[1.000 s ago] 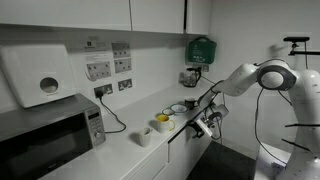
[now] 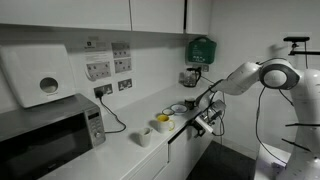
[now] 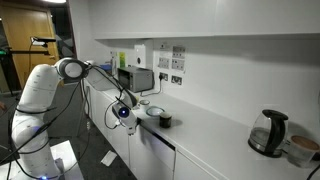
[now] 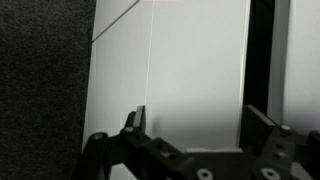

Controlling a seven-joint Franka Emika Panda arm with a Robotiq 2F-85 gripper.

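My gripper stands open in the wrist view, its dark fingers [image 4: 136, 122] wide apart at the bottom of the frame. Between and beyond them spreads a plain white cabinet panel [image 4: 195, 60]. A dark gap [image 4: 260, 55] runs along the panel's right side, with a pale edge [image 4: 300, 75] past it. Low between the fingers is a small pale strip, too cut off to make out. In exterior view 2 the gripper [image 3: 130, 126] hangs in front of the white cabinets [image 3: 152, 150], below the worktop; whether it touches them cannot be told.
On the worktop [image 3: 215, 150] stand a dark pot [image 3: 165, 120], a pale dish [image 3: 154, 110] and, farther right, a kettle [image 3: 267, 132]. Mugs, one with yellow [image 2: 164, 123], and a microwave [image 2: 50, 145] occupy the other end. Dark open floor [image 2: 225, 160] lies before the cabinets.
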